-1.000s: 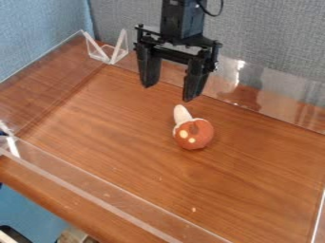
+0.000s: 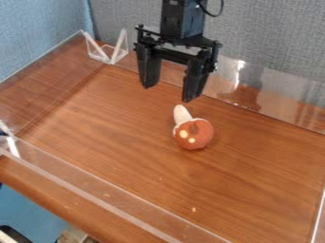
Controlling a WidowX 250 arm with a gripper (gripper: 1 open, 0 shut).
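In the camera view a black gripper (image 2: pixel 169 72) hangs above the rear middle of the wooden table, open, its two fingers wide apart with empty space between them. In front of it and slightly right lies a small toy mushroom (image 2: pixel 193 134) with an orange, pale-spotted cap and a white stem pointing toward the back. The gripper is clear of the toy.
The wooden table (image 2: pixel 121 161) is edged by clear plastic walls, with white brackets (image 2: pixel 106 49) at the back left corner and along the left side. Grey and blue padded walls stand behind. Most of the tabletop is free.
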